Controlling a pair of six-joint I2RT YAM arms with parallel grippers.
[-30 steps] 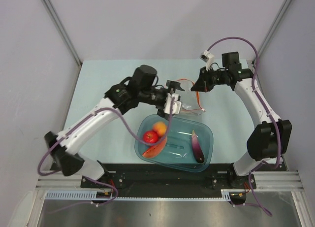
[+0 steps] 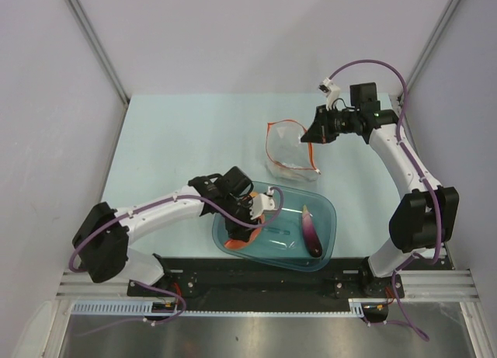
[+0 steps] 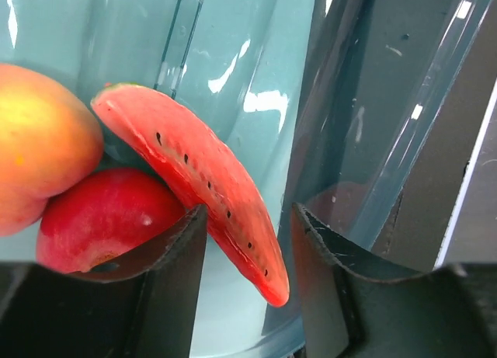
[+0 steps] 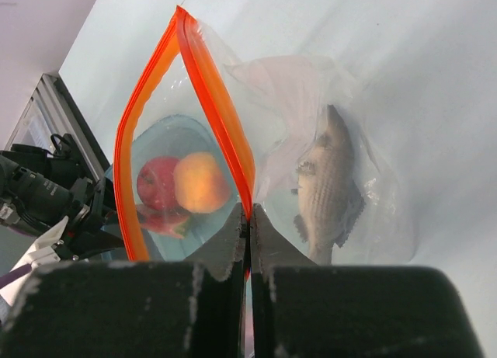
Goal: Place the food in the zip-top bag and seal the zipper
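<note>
My left gripper is part open low in the tray (image 2: 287,201), its fingers either side of a watermelon slice (image 3: 206,179). Beside the slice lie a peach (image 3: 39,140) and a red apple (image 3: 109,218). My right gripper is shut on the orange zipper edge of the clear bag (image 2: 283,148), holding it up. A fish (image 4: 326,187) shows inside the bag in the right wrist view. An eggplant (image 2: 311,234) lies in the tray's right side.
The tray sits at the table's front edge, with the bag just behind it. The white table (image 2: 171,133) is clear on the left and at the back.
My left arm has swung down and toward the front, from above near the bag into the tray over the watermelon slice. My right gripper and the bag are nearly unmoved.
</note>
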